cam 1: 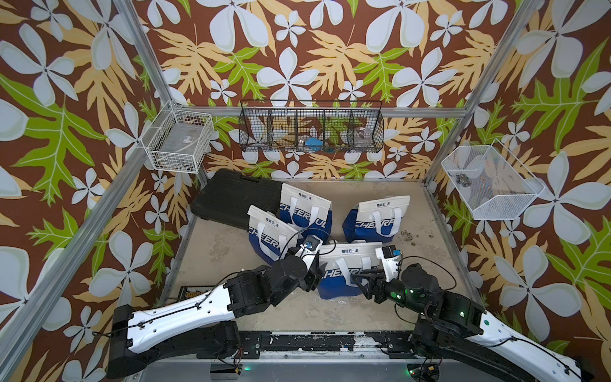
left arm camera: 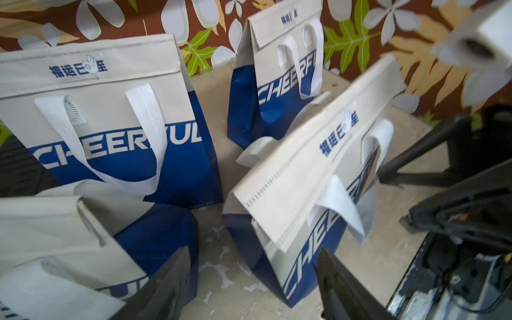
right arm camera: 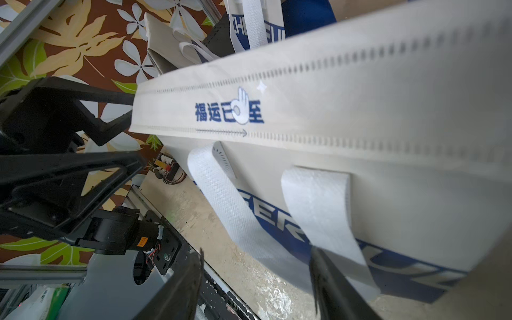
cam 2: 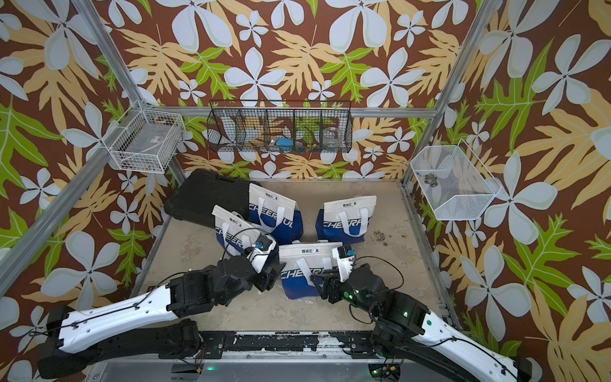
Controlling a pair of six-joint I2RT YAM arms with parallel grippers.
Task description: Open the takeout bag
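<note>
The front takeout bag [cam 1: 337, 280] stands centre, white folded flap over a blue base, two strap handles hanging. It fills the right wrist view [right arm camera: 341, 117], flap facing the camera. My right gripper [cam 1: 366, 283] is at its right front, fingers part open beside the straps, nothing visibly held. My left gripper [cam 1: 312, 277] is at the bag's left end, open with nothing between its fingers; in the left wrist view its fingers sit low over the bags, near a bag's side [left arm camera: 298, 256].
Three more CHEERFUL bags stand behind [cam 1: 305, 207]. A black case [cam 1: 232, 197] lies back left. Wire baskets [cam 1: 496, 184] hang on the walls. The floor [cam 1: 445, 273] at the right is fairly clear.
</note>
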